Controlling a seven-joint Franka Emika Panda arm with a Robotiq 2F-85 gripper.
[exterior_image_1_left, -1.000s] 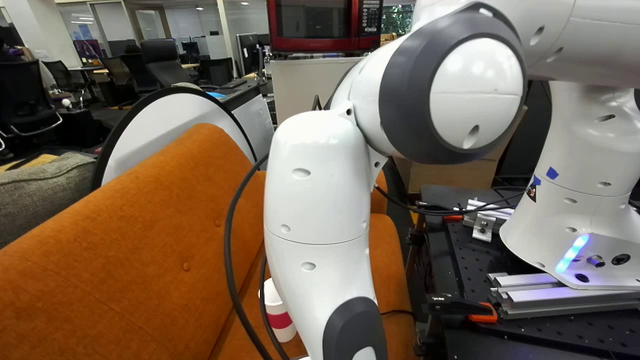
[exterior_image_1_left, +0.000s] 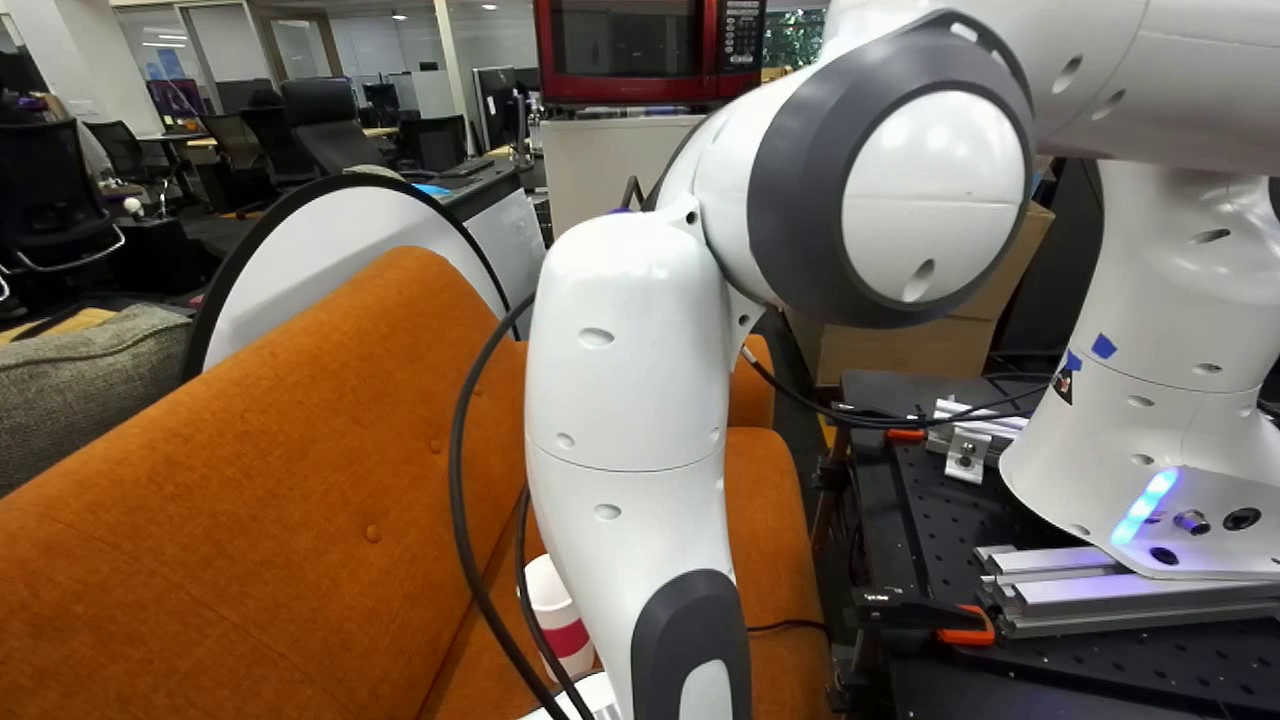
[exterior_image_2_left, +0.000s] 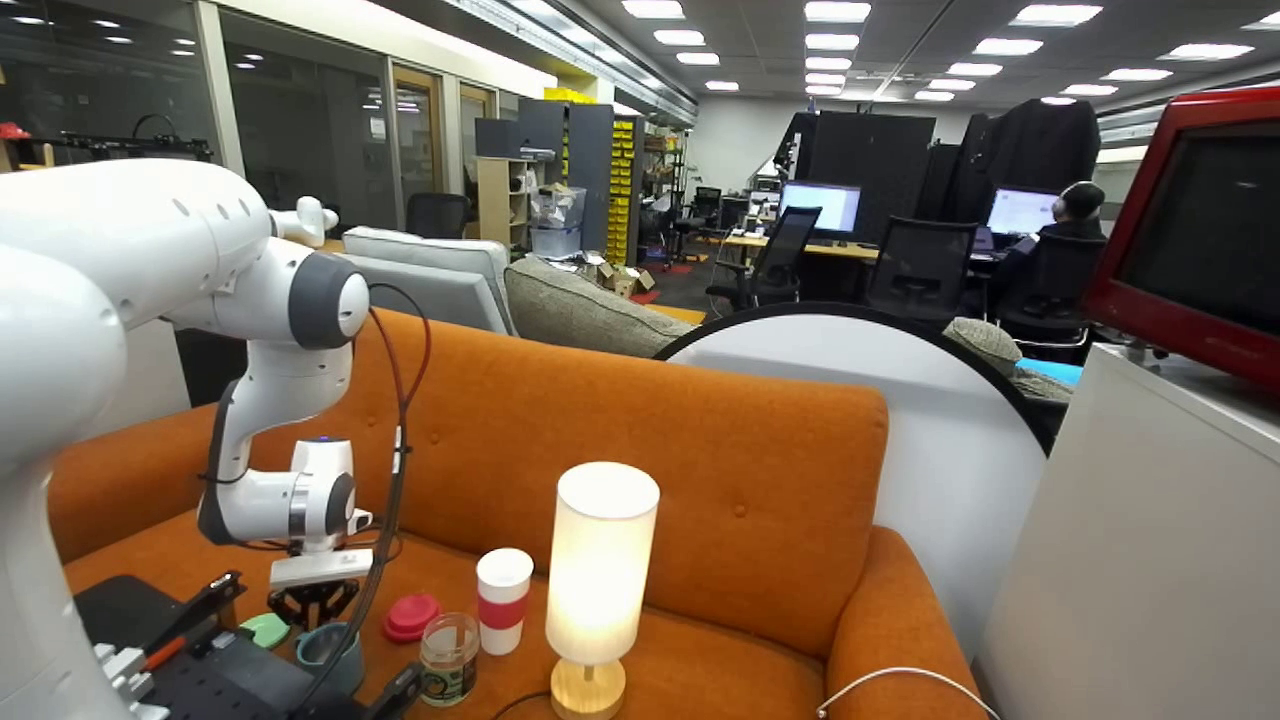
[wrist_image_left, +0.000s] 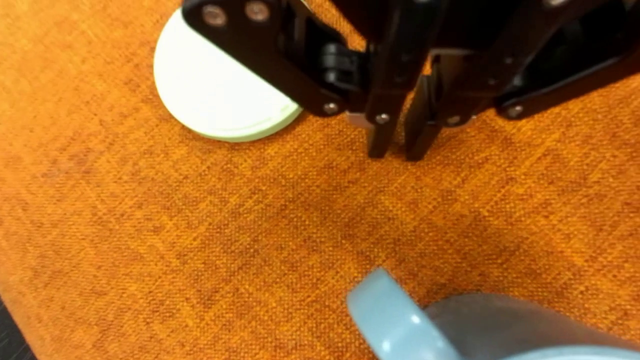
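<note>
My gripper hangs over the orange sofa seat (wrist_image_left: 252, 228) with its fingers a narrow gap apart and nothing between them. To its left in the wrist view lies a round white and pale green lid (wrist_image_left: 216, 90), partly covered by the gripper's linkage. A blue mug (wrist_image_left: 408, 324) shows at the bottom right, its handle towards the gripper and the rest cut off by the frame. In exterior view 2 the gripper (exterior_image_2_left: 310, 624) stands close by the mug (exterior_image_2_left: 348, 666) and the green lid (exterior_image_2_left: 265, 630). Exterior view 1 does not show it.
Right of the mug in exterior view 2 are a red lid (exterior_image_2_left: 411, 616), a glass jar (exterior_image_2_left: 449, 672), a white cup with a red band (exterior_image_2_left: 504, 588) and a lit lamp (exterior_image_2_left: 603, 564). A dark mounting table (exterior_image_2_left: 228, 684) borders the seat; a cable hangs past the mug.
In exterior view 1 the forearm and elbow have shifted slightly left, and more of the white part at the bottom edge shows. The cup and sofa are where they were.
</note>
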